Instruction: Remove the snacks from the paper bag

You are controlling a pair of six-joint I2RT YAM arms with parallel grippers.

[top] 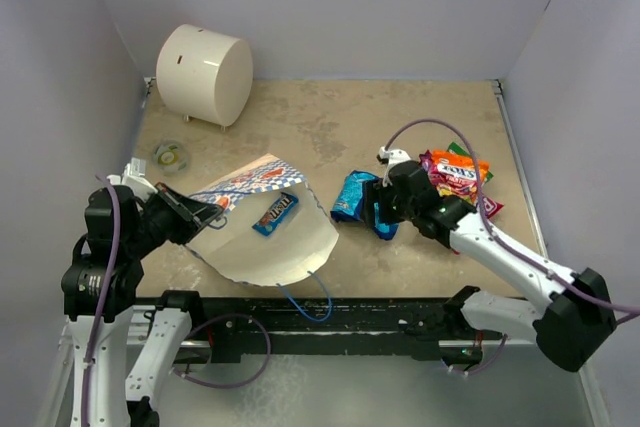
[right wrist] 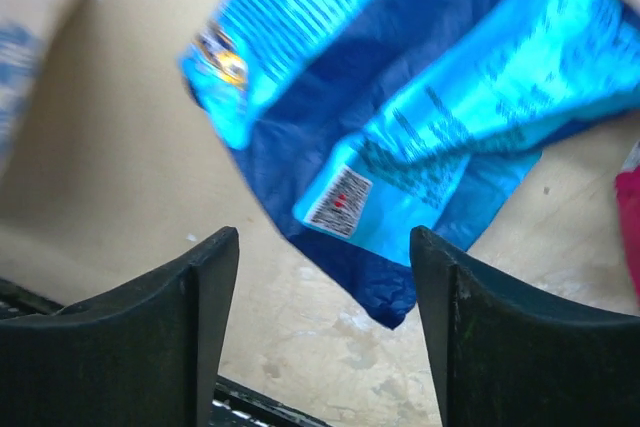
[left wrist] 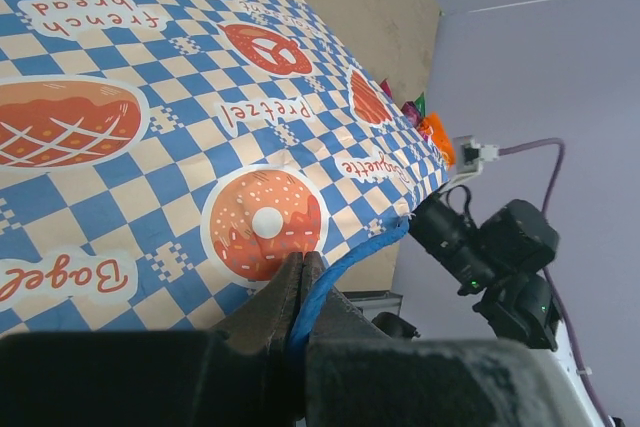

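Observation:
The paper bag [top: 265,259] lies on its side with its mouth toward the front, and a blue snack packet [top: 275,214] rests inside. My left gripper [top: 218,215] is shut on the bag's blue handle [left wrist: 350,259], which runs out between its fingers in the left wrist view. A second blue packet [top: 353,194] lies on the table just right of the bag. My right gripper is open over this packet's near end; in the right wrist view the crumpled blue wrapper [right wrist: 400,187] shows beyond and between the parted fingers, not clasped.
Several colourful snack packets [top: 455,175] lie in a pile at the right, partly behind the right arm. A white cylinder [top: 205,75] stands at the back left, near a small clear round item [top: 170,156]. The back middle of the table [top: 350,117] is bare.

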